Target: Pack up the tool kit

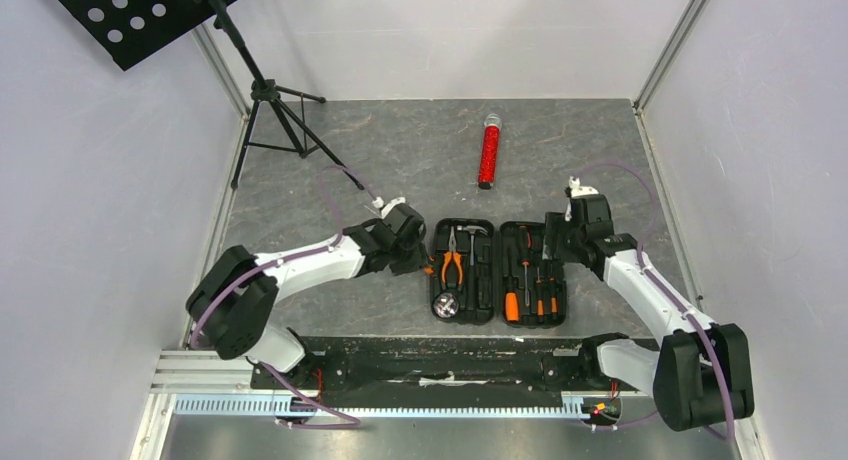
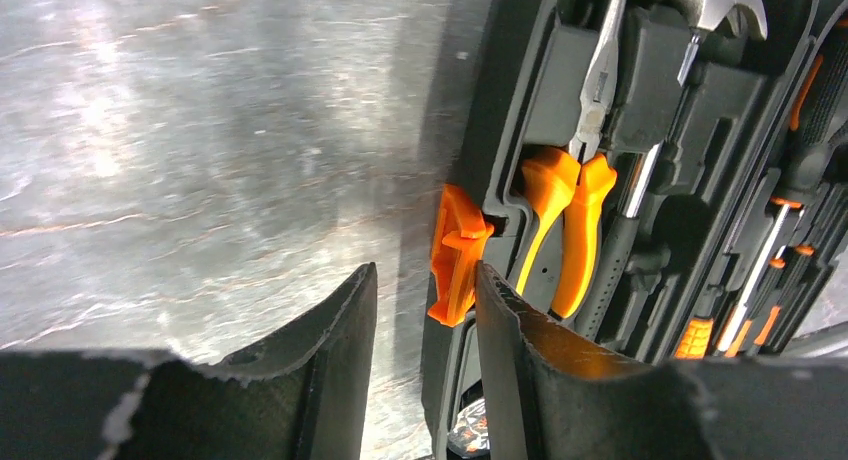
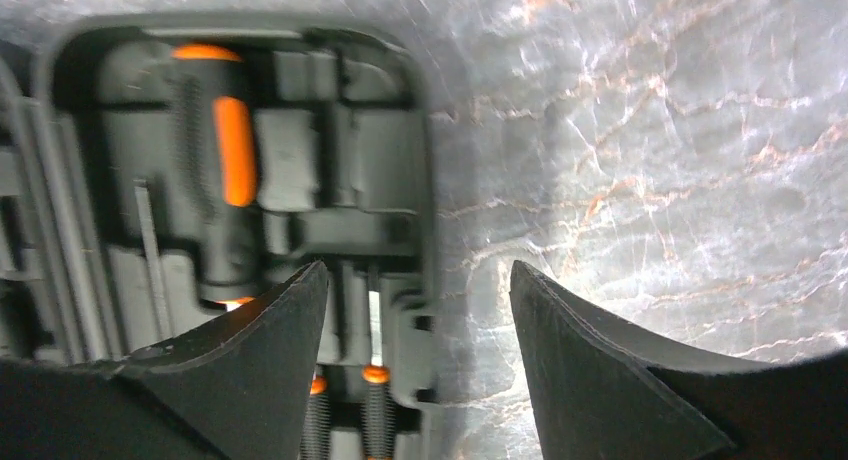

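Note:
The open black tool kit point(image 1: 483, 280) holds orange-handled pliers point(image 2: 578, 240), a hammer point(image 2: 720, 0) and screwdrivers point(image 1: 511, 305). An orange clip-like piece point(image 2: 452, 255) sits at the kit's left edge. My left gripper is part open at that edge, one finger against or just in front of the orange piece; whether it touches cannot be told. My right gripper is open over the kit's right rim, nothing between its fingers, with a screwdriver point(image 3: 225, 150) below.
A red cylinder point(image 1: 489, 155) with a silver end lies behind the kit. A black stand point(image 1: 290, 120) stands at the back left. Bare grey floor surrounds the kit, with walls on both sides and behind.

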